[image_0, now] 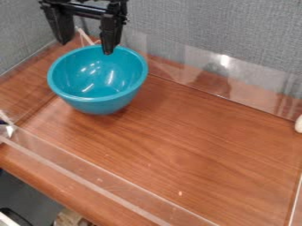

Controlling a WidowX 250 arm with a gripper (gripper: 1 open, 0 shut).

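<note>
A black gripper (85, 35) hangs open at the top left, its two fingers spread above the back rim of a turquoise bowl (97, 93). The bowl sits upright on the wooden surface (189, 150) at the left. Its inside looks empty. Nothing shows between the fingers. The tip of the right finger is close over the bowl's rim; whether they touch I cannot tell.
A clear low barrier (236, 88) runs along the back by grey walls, with another strip along the front left. A small white object (298, 123) is at the right edge. The middle and right of the surface are clear.
</note>
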